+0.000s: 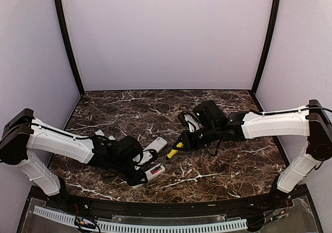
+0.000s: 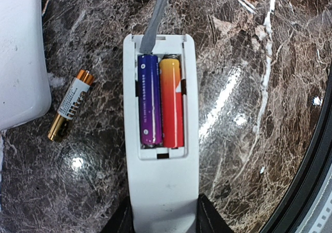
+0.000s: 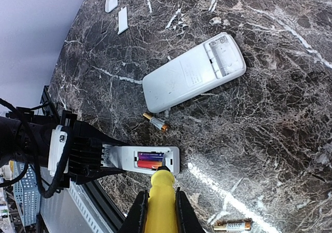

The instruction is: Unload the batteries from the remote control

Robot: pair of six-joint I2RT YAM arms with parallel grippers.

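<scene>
My left gripper is shut on the lower end of a slim white remote, which lies with its battery bay uncovered. Side by side in the bay sit a purple battery and a red-orange battery. A yellow-handled tool is clamped in my right gripper. Its grey metal shaft reaches down to the bay's far end, the tip right at the top of the purple battery; whether it touches cannot be made out.
A larger white remote with an empty bay lies behind. One loose battery rests between the remotes, another battery off to the right. Two small white covers lie at the far left. The table's right half is mostly clear.
</scene>
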